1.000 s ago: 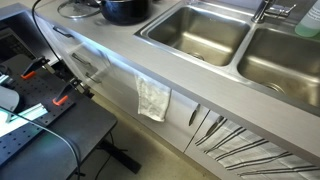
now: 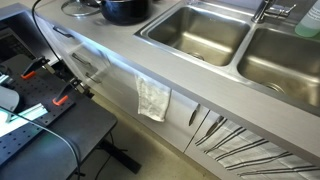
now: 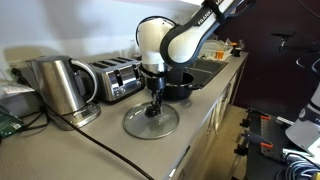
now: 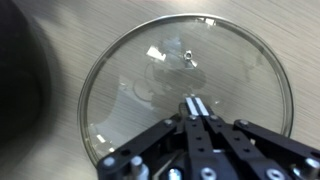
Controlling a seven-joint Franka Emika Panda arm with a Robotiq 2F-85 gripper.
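Note:
A round glass lid [image 4: 130,110] with a metal rim lies flat on the counter, and a small metal fitting [image 4: 188,57] shows between its middle and its rim. My gripper is shut over the lid, with nothing visible between its fingers. In exterior view 2 the dark gripper [image 3: 152,108] comes down from the white arm [image 3: 150,42] over the middle of the lid [image 3: 138,125]. Whether the fingertips touch the glass I cannot tell. Part of the lid [image 2: 80,8] also shows at the top edge of exterior view 1.
A black pot [image 2: 124,11] stands on the counter beside the lid. Near it are a toaster [image 3: 118,82] and a steel kettle [image 3: 62,88], with a black cable [image 3: 85,137] along the counter. A double sink [image 2: 200,35] lies farther along; the front counter strip is clear.

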